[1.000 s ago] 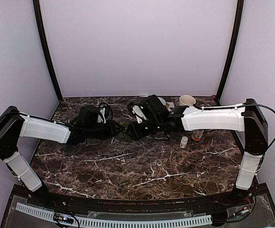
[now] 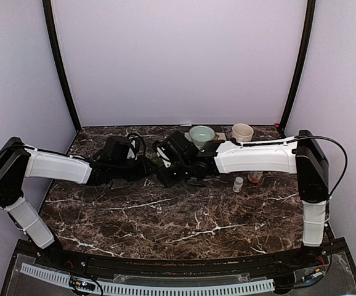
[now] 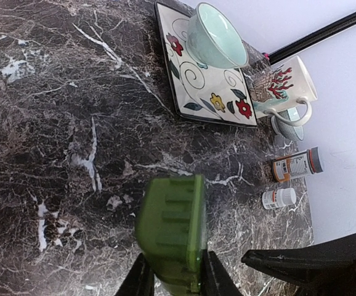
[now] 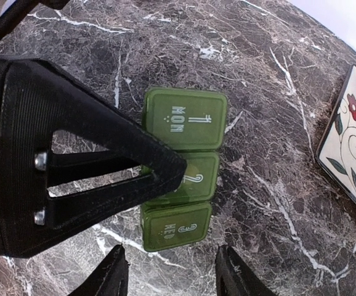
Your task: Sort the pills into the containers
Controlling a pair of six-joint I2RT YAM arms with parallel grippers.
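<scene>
A green pill organizer (image 3: 172, 228) stands between the fingers of my left gripper, which is closed around its lower part. In the right wrist view the pill organizer (image 4: 186, 120) shows lids marked MON and WED, with the lid between them partly covered by a black left finger (image 4: 116, 135). All the lids visible there look closed. My right gripper is open just beside the WED end, with nothing between its fingertips. From above, the two grippers meet near the table's middle and hide most of the organizer.
A pale green bowl (image 3: 218, 37) sits on a flowered tray (image 3: 181, 92) at the back. Beside it stand a coral-patterned mug (image 3: 283, 86), an amber pill bottle (image 3: 295, 164) and a small white bottle (image 3: 279, 198). The front of the marble table (image 2: 165, 228) is clear.
My right arm has moved leftward, closer to the left gripper, uncovering more of the pale green bowl. The left arm has stayed nearly still.
</scene>
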